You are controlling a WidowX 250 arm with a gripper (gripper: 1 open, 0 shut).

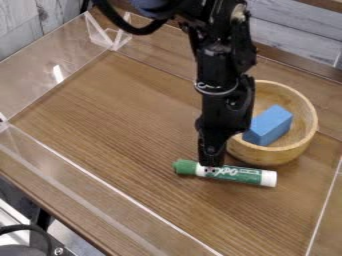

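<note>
A green Expo marker (225, 172) with a white label and end lies on the wooden table at the lower right, angled slightly. My black gripper (211, 152) hangs just over the marker's left half, its fingers pointing down. Whether anything is between the fingertips, and how far apart they are, is hard to make out against the dark body. Behind and right of it, a wooden bowl (297, 142) holds a blue block (270, 124).
The table (94, 120) is bare to the left, with a clear plastic edge along its left side. A wooden rail and pale wall run along the back, behind the bowl.
</note>
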